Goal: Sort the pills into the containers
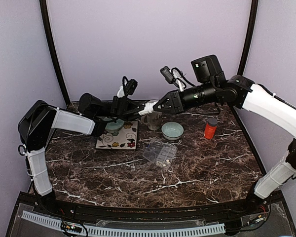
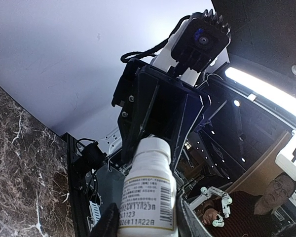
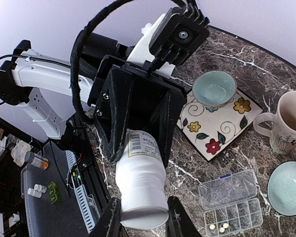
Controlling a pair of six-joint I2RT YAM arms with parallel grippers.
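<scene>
A white pill bottle (image 1: 149,107) is held in the air between my two grippers, above the back of the table. My left gripper is shut on its labelled body (image 2: 147,197). At the other end, my right gripper is shut around the white cap (image 3: 143,205). Whether the cap is loose on the bottle cannot be told. Below on the table lies a clear pill box (image 3: 232,205) with its lid open. A few pale pills (image 3: 222,227) rest in its compartments. The bottle's contents are hidden.
An orange-red bottle (image 1: 210,129) with a dark cap stands at the right. Behind the pill box are a pale green bowl (image 1: 172,130) and a mug (image 3: 288,118). Another bowl (image 3: 214,88) sits on a flowered board (image 3: 222,129). The front of the table is clear.
</scene>
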